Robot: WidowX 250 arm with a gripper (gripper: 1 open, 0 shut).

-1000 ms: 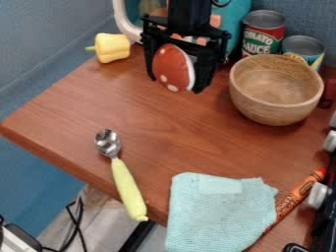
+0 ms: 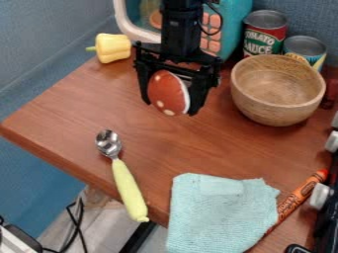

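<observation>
My black gripper (image 2: 179, 84) is at the upper middle, left of the wooden bowl (image 2: 278, 91), shut on a red-orange object with white spots (image 2: 169, 93), which hangs between the fingers above the table. A scoop with a pale yellow handle (image 2: 128, 188) lies near the front left edge, and a light blue cloth (image 2: 218, 212) lies at the front right.
A yellow pepper (image 2: 109, 46) is at the back left edge, beside a teal and white toy microwave (image 2: 227, 22). Cans (image 2: 264, 32) stand behind the bowl. A crayon-like orange item (image 2: 298, 201) and black items line the right edge. The left-middle tabletop (image 2: 79, 119) is clear.
The gripper and the spotted object have moved slightly down in the view, toward the front of the table. Nothing else has visibly moved.
</observation>
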